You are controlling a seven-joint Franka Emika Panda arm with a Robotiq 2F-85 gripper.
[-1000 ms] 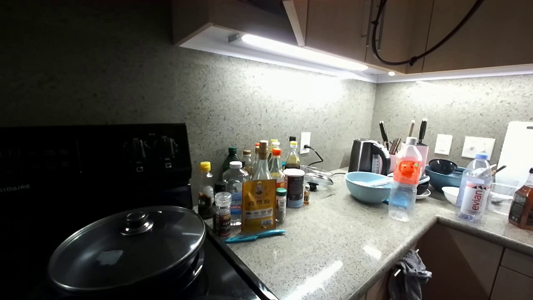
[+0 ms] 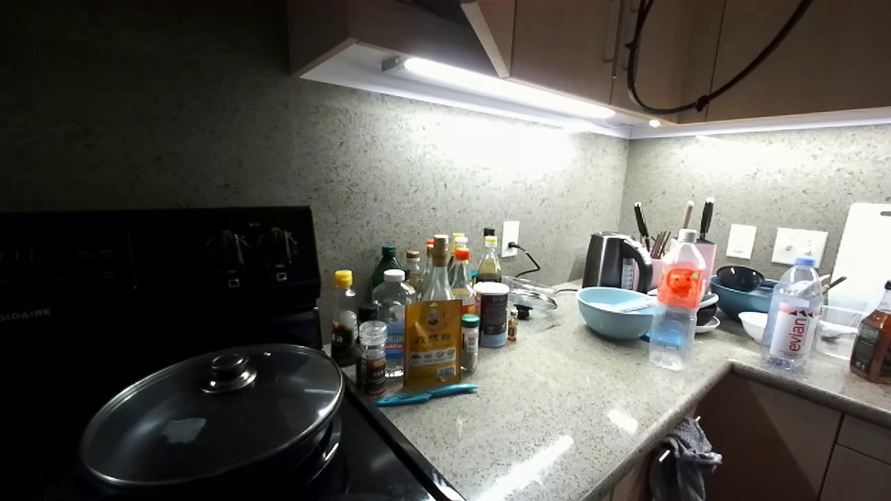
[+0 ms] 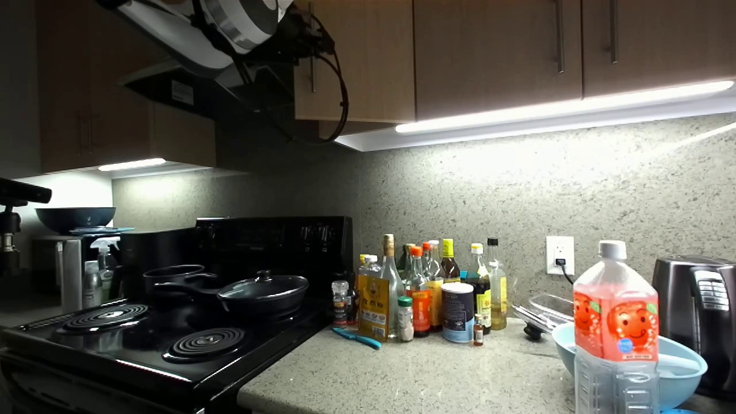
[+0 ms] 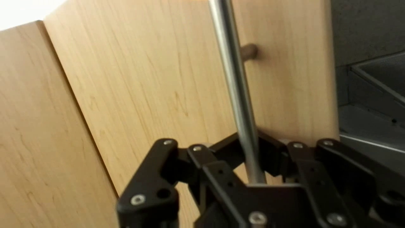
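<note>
In the wrist view, a steel bar handle (image 4: pixel 233 68) stands off a light wooden cabinet door (image 4: pixel 152 76). My gripper is at the lower part of this bar, its black fingers to either side. The fingers are shut, and the bar crosses in front of the fingertips on the camera side. Bare wood shows to both sides of the bar between the finger links, so no firm squeeze is visible. From outside, the door (image 3: pixel 359 76) stands ajar, and the arm (image 3: pixel 234 34) reaches up to it; the gripper itself is hidden there.
A neighbouring cabinet panel (image 4: pixel 45 133) lies left of the door. Below are several bottles (image 3: pixel 414 283), a lidded pan (image 3: pixel 265 293) on the stove and a red-labelled bottle (image 3: pixel 616 324). A cable loop (image 2: pixel 668 104) hangs beneath the arm. The counter's front is clear.
In exterior view 1 the door's edge has tilted slightly farther left at its top, and the hanging cable has shifted a little to the right. The counter items have not moved.
</note>
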